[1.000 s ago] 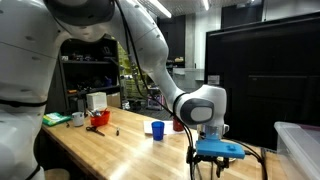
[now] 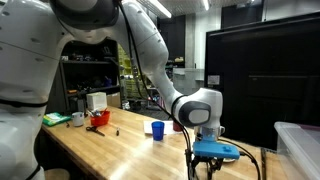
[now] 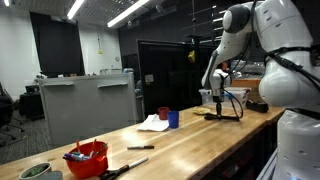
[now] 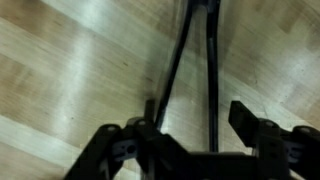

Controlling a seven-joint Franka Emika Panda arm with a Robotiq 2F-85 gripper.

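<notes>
In the wrist view, a thin black tool (image 4: 212, 70) lies on the wooden table. Its two slim arms meet near the top edge and spread apart toward my gripper; it looks like tongs. My fingers stand part open, one on either side of the two arms. The left fingertip (image 4: 150, 110) is very near the left arm, and whether they touch I cannot tell. A gap shows between the right arm and the right fingertip (image 4: 238, 112). In exterior view 1, the gripper (image 2: 202, 170) points down low over the table's near right part.
A blue cup (image 2: 158, 130) and a red cup (image 2: 178, 126) stand behind the arm. The red basket (image 3: 86, 160) holds utensils at the far end, with dark-handled tools close by. A clear bin (image 2: 300, 145) sits at the right. The middle of the table is mostly bare.
In exterior view 1, the gripper has shifted slightly left and down. The cups and basket have stayed in place.
</notes>
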